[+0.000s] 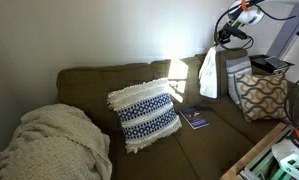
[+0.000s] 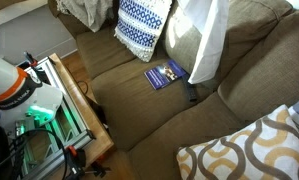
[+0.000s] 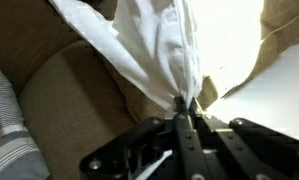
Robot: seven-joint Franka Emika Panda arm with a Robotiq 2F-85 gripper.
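Observation:
A white cloth (image 1: 208,76) hangs down from my gripper (image 1: 218,42), which is shut on its gathered upper end. The gripper is high at the sofa's back right, above the top of the backrest. In the wrist view, the bunched cloth (image 3: 154,42) runs into the gripper, between the fingertips. In exterior view 2 the lower part of the cloth (image 2: 208,45) drapes in front of the backrest, with its bottom tip close above the seat. The gripper is out of that view.
On the brown sofa (image 1: 194,145) lies a blue book (image 1: 193,118); a small dark object (image 2: 190,92) is beside it. A blue-white pillow (image 1: 145,114), a patterned pillow (image 1: 264,97) and a cream blanket (image 1: 54,148) sit around. The seat's middle holds the book and the small dark object.

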